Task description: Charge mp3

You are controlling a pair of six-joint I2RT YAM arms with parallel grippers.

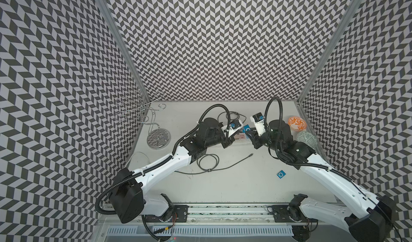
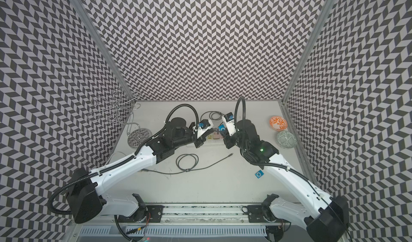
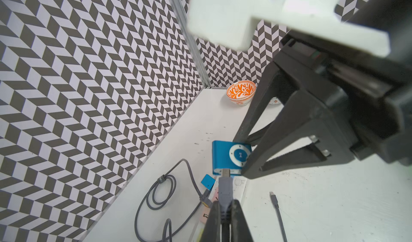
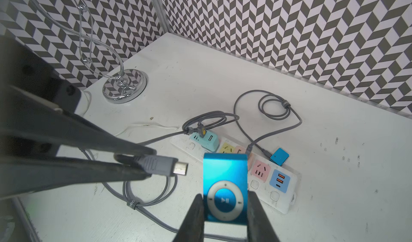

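My right gripper is shut on a blue mp3 player (image 4: 225,186) with a round white control ring, held up above the table. A grey cable plug (image 4: 159,164) with a metal tip is pinched in my left gripper. In the right wrist view the tip points toward the player with a gap between them. In the left wrist view the plug's tip overlaps the lower edge of the player (image 3: 224,154); contact cannot be told there. Both grippers meet over the power strip (image 4: 281,205).
A blue block (image 4: 279,156) on a cable lies behind the strip; a teal adapter (image 4: 206,140) is plugged into it. Another mp3 player (image 1: 281,173) lies front right. A loose coiled cable (image 1: 208,170) crosses the table. Bowls (image 1: 297,122) stand right, a chrome stand (image 1: 158,138) left.
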